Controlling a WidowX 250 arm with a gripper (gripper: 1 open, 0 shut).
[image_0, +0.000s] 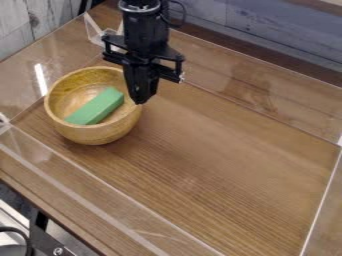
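My gripper (139, 94) hangs from the black arm at the top centre, just above the right rim of a wooden bowl (70, 89). It looks shut, with nothing visible between its fingers, though the tips are small and dark. The bowl stands at the left of the wooden surface, and a green block (95, 107) lies inside it, below and left of the gripper.
The wooden surface (227, 160) is bare to the right and in front of the bowl. Pale walls (281, 40) edge it at the back and sides. Dark cables lie at the lower left, outside it.
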